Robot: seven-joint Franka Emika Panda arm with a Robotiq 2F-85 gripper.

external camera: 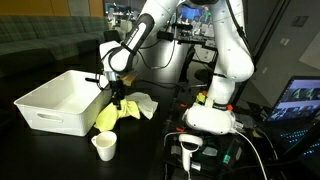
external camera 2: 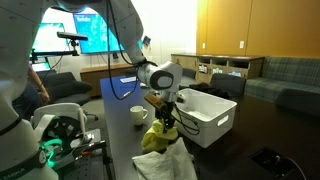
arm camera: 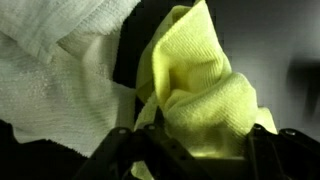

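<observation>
A yellow cloth point(external camera: 106, 119) hangs bunched from my gripper point(external camera: 118, 102), its lower part close to or on the dark table. In the wrist view the shut fingers hold folds of this yellow cloth point(arm camera: 198, 75), which hide most of the fingertips. Beside it lies a crumpled white cloth point(arm camera: 70, 75), also seen flat on the table in exterior view 2 as a white cloth point(external camera 2: 170, 163). The gripper does not hold the white one.
An open white bin point(external camera: 58, 123) stands right beside the yellow cloth. A white mug point(external camera: 104, 147) sits near the front of the table. Dark bare table lies to the right of the mug. A laptop point(external camera: 290, 108) is far right.
</observation>
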